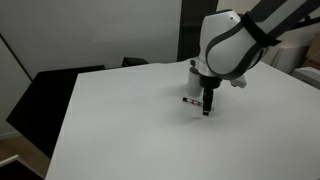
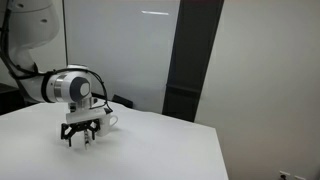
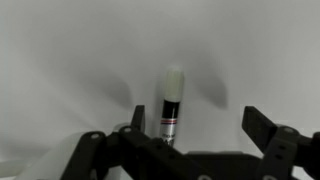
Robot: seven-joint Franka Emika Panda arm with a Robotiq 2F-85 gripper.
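A marker with a whitish end and a dark and red band (image 3: 170, 106) lies on the white table. In the wrist view it sits between the spread fingers of my gripper, closer to the left one, with clear space on both sides. Its lower end is hidden behind the gripper body. Exterior view 1 shows my gripper (image 1: 207, 104) low over the table at the marker (image 1: 192, 101). Seen from exterior view 2, the open gripper (image 2: 84, 136) points down, one finger on either side of the marker.
A white mug (image 1: 195, 82) stands just behind the gripper, partly covered by the arm; it also shows in exterior view 2 (image 2: 106, 122). The front and left of the white table (image 1: 110, 130) are bare. A black surface (image 1: 40, 100) borders it on the left.
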